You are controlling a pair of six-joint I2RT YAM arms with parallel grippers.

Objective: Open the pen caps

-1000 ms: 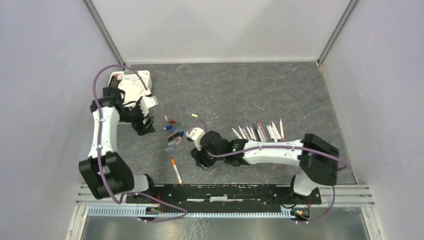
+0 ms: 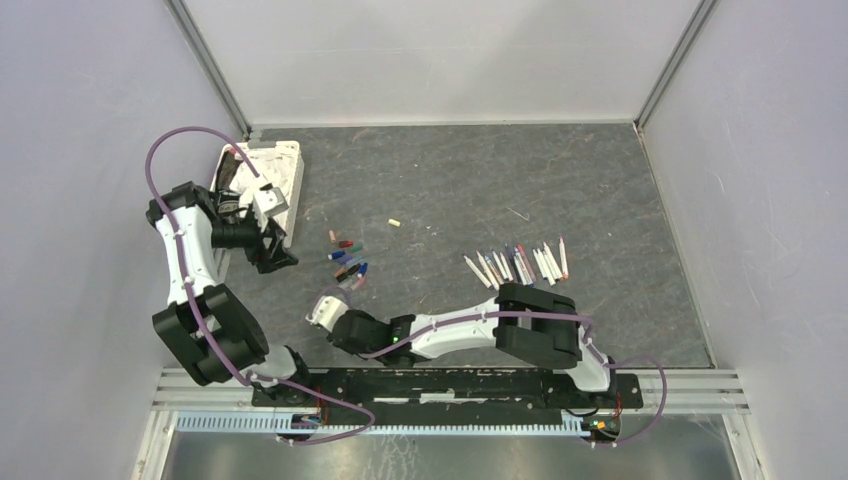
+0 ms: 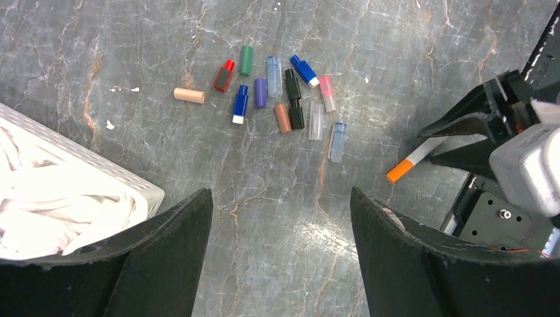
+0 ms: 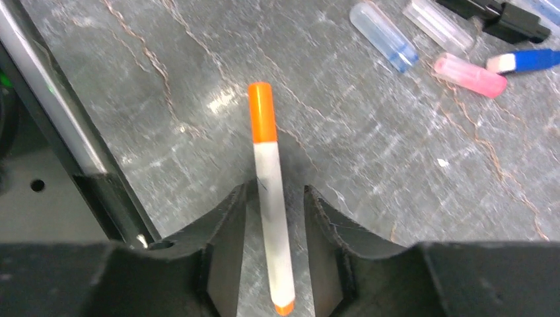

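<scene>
An orange-capped white marker lies on the grey table, its lower part between the spread fingers of my right gripper. In the left wrist view the orange cap sticks out past the right gripper, while the top view hides this pen under the arm. My right gripper is part open, with a gap on both sides of the barrel. My left gripper stands open over bare table near the white basket, nothing between its fingers. Loose caps, such as a pink one and a black one, are clustered ahead of it.
A row of several pens lies right of centre. The white basket holding white cloth stands at the back left. One small yellow piece sits alone. The table's far middle is clear.
My right gripper has swung left and toward the front edge, over the orange marker. My left arm has drawn back a little to the left.
</scene>
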